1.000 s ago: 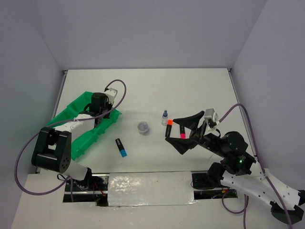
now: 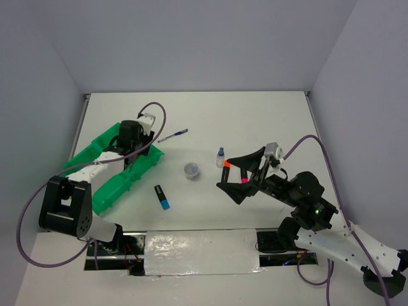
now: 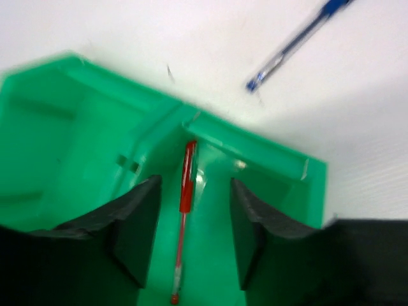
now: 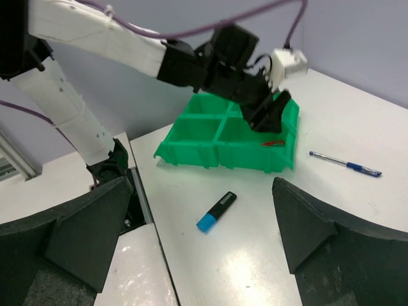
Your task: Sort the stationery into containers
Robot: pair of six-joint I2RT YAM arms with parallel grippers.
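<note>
My left gripper is open above a compartment of the green tray (image 3: 280, 150); no object shows between its fingers. A red pen (image 3: 186, 191) lies in that compartment, below the fingers. Outside the tray, on the table, rests a clear-and-blue pen (image 2: 172, 135). My right gripper (image 2: 224, 173) stands open over the table's right half, near a black marker with an orange end (image 2: 227, 164) and a black-and-pink marker (image 2: 244, 179). A black marker with a blue cap (image 2: 162, 197) lies in front of the tray.
A small bottle with a blue cap (image 2: 220, 157) stands mid-table. Left of it is a small clear cup (image 2: 191, 169). The back right of the table is bare, and purple cables loop over both arms.
The blue pen was not visible a second ago; now it lies clear on the table. The right gripper has drifted slightly left.
</note>
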